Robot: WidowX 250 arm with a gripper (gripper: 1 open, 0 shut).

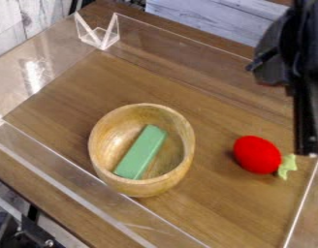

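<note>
A wooden bowl (173, 165) sits on the left-middle of the wooden surface, with a green block (141, 149) lying inside it. A red radish-like toy (255, 155) with pale green leaves lies to the right of the bowl. A dark, blurred part of the robot fills the upper right edge, above and beyond the red toy. Its fingertips cannot be made out, so whether the gripper is open or shut is unclear.
Clear plastic walls edge the surface at the left and bottom. A small clear plastic holder (97, 39) is at the back left. The middle and back of the wooden surface are free.
</note>
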